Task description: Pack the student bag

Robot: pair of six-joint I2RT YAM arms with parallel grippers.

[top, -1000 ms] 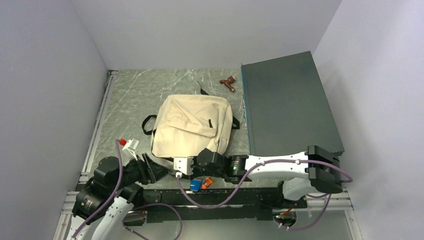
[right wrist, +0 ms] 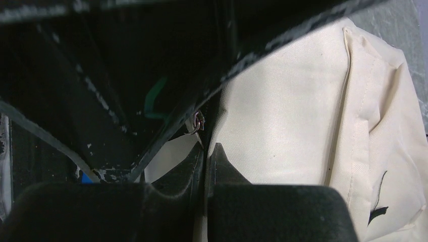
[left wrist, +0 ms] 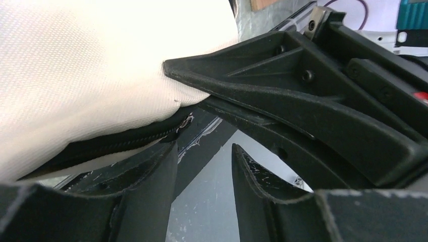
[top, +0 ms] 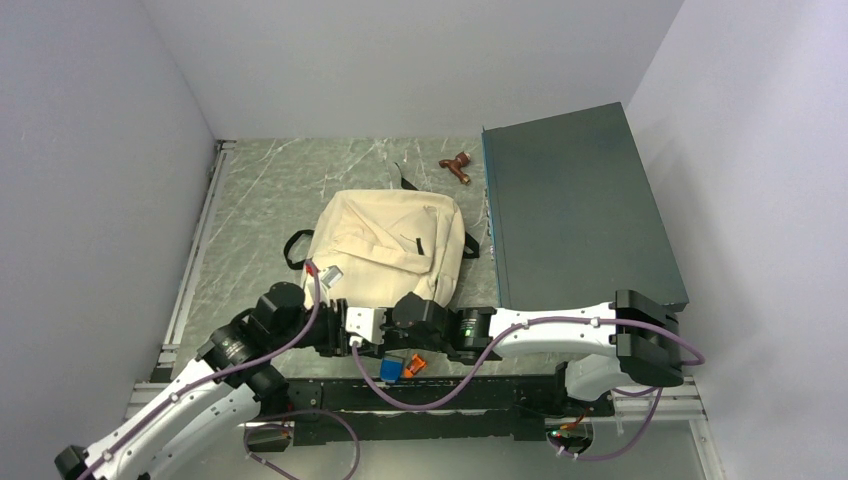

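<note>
The cream bag (top: 385, 245) lies on the grey marbled table, its black zipper (left wrist: 121, 138) along the front edge. In the top view my left gripper (top: 335, 328) is at that edge beside my right gripper (top: 357, 330). In the left wrist view the fingers of the left one (left wrist: 204, 164) are apart, just below the zipper's end, with nothing clearly between them. My right gripper is shut on the bag's zipper edge, with a metal zipper pull (right wrist: 196, 122) just above its fingertips.
A large dark board (top: 580, 210) covers the right of the table. A brown object (top: 455, 165) lies behind the bag. Blue (top: 392, 368) and orange (top: 414, 365) pieces lie at the front edge beneath the right arm. The table left of the bag is clear.
My left arm has moved right and slightly up the view to the bag's front edge, beside the right gripper. The right arm has not visibly moved.
</note>
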